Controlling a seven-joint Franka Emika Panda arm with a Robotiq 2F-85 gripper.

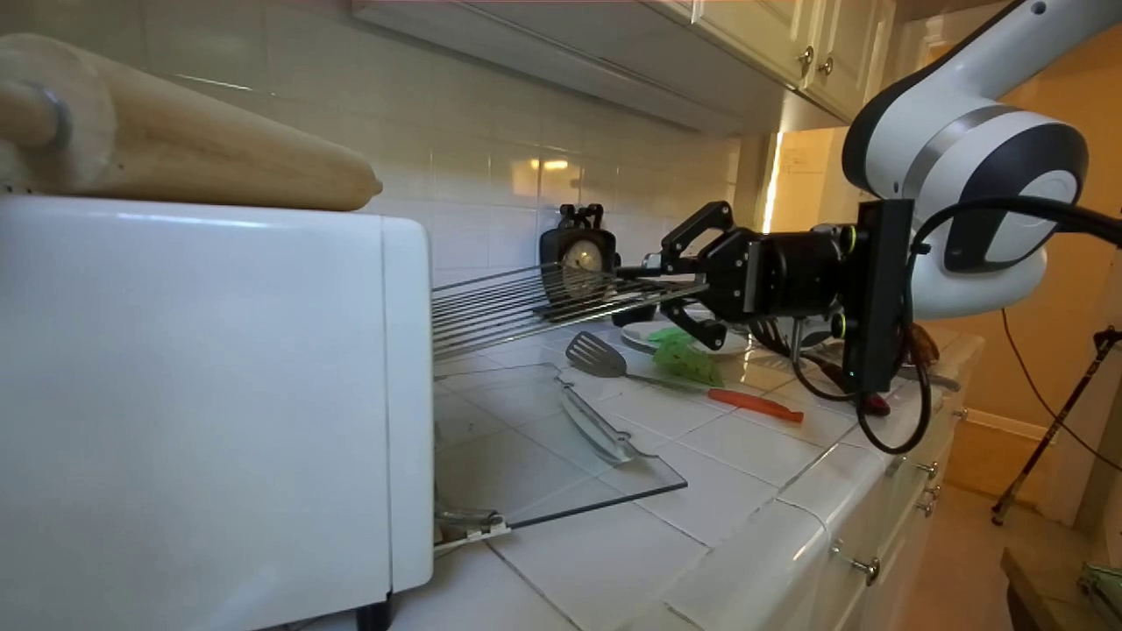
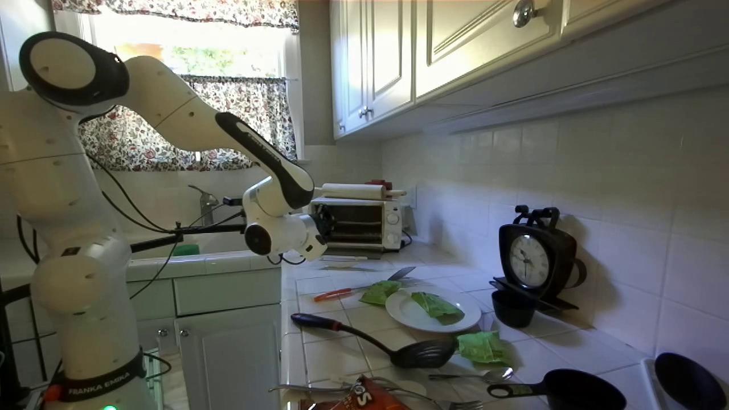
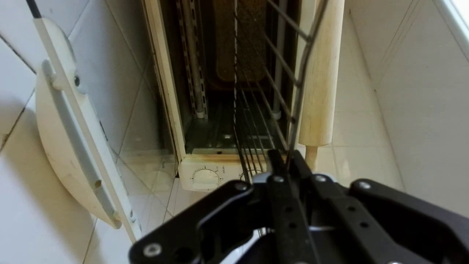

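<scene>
A wire rack slopes up out of the front of the white toaster oven, its inner end hidden inside. My gripper is shut on the rack's outer edge. In the wrist view the rack runs from the dark oven cavity to my gripper, tilted against the opening. The oven's glass door is folded down just above the counter, its handle facing down. Exterior view 2 shows the oven at the far end of the counter, with my arm in front.
A rolling pin lies on top of the oven. A slotted turner with an orange handle, green leaves, a plate and a black clock occupy the counter beyond. Cabinets hang overhead.
</scene>
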